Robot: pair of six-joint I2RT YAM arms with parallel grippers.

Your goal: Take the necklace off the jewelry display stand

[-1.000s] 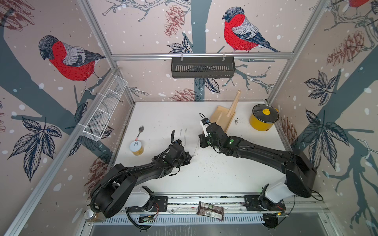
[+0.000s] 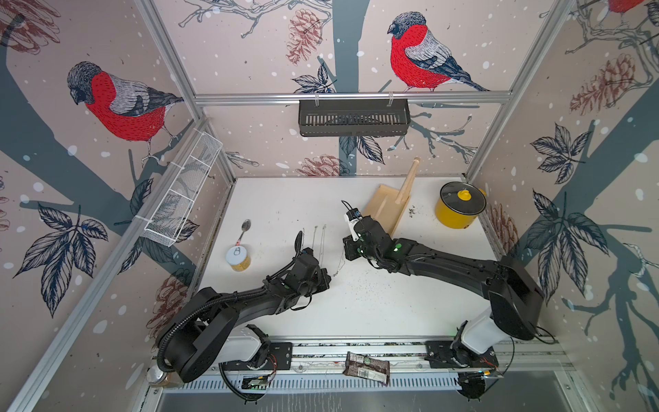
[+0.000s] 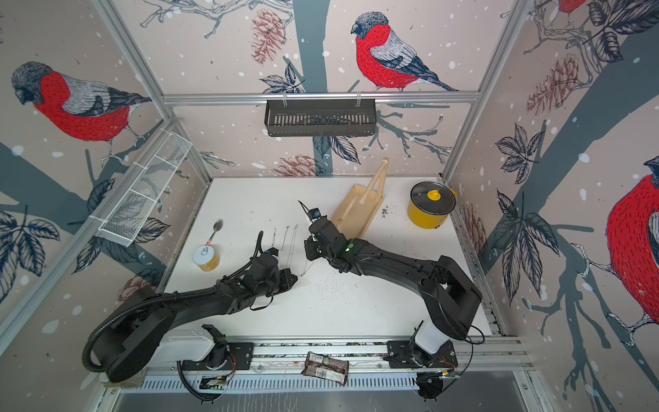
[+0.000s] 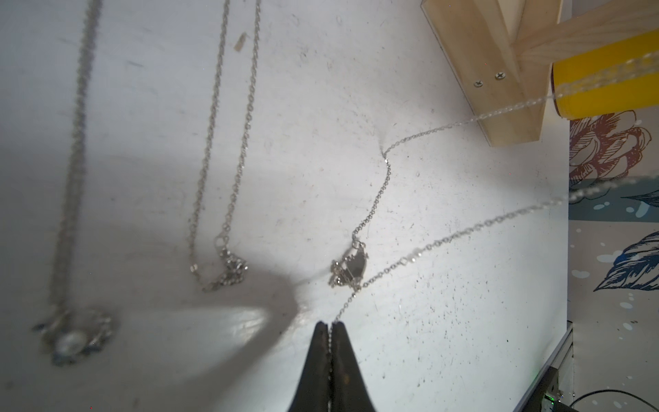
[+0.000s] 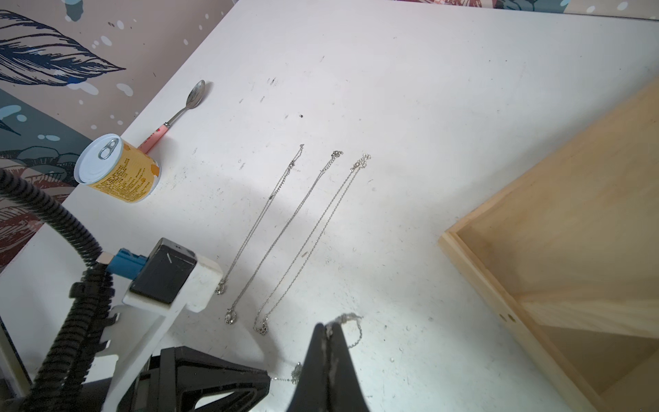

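Note:
A silver necklace with a pendant (image 4: 350,264) runs from my left gripper up to the upper right in the left wrist view; the left gripper is shut with the thin chain at its fingertips. My right gripper is shut above the table, with some fine chain seen at its tips. Three other necklaces (image 5: 281,230) lie stretched out side by side on the white table, left of the wooden stand (image 5: 480,274).
A can (image 5: 127,175) and a spoon (image 5: 176,116) lie at the left. The yellow pot (image 2: 453,216) stands at the back right. The back left of the table is clear.
My right gripper has moved slightly left and up in the top left view. The left arm has shifted slightly down.

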